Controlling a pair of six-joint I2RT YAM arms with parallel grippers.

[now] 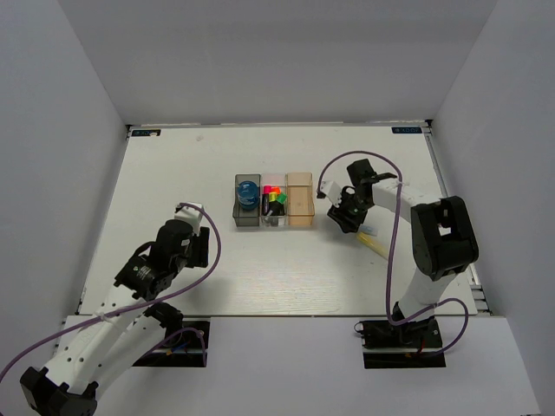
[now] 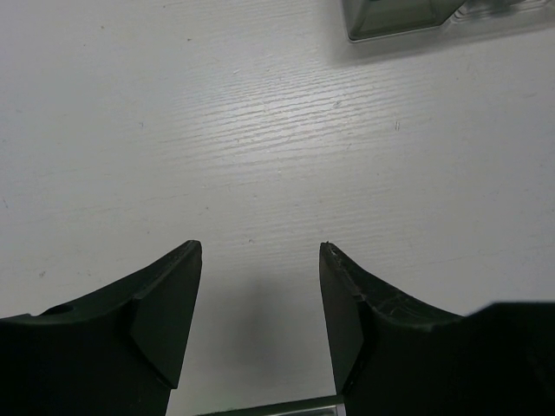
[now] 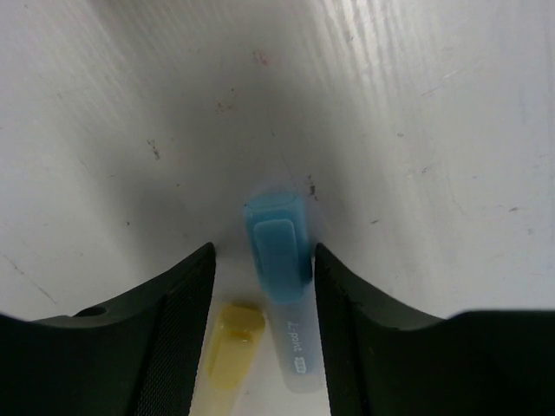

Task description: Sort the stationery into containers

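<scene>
A pen with a blue cap point(image 3: 279, 247) and a clear grey barrel point(image 3: 297, 347) lies on the table between the fingers of my right gripper, which is open. Beside it is a yellow pen point(image 1: 373, 245), its near end also showing low in the right wrist view. In the top view the right gripper hides the blue cap. My left gripper stands open over bare table, nothing between its fingers. Three containers stand side by side at the middle: a dark one point(image 1: 247, 220), a clear one point(image 1: 274, 222) and a beige one point(image 1: 300, 180).
A round blue item point(image 1: 248, 194) sits in the dark container. Several colourful pieces point(image 1: 274, 198) fill the clear one, and the beige one looks empty. The table point(image 1: 260, 277) is clear in front of the containers and behind them.
</scene>
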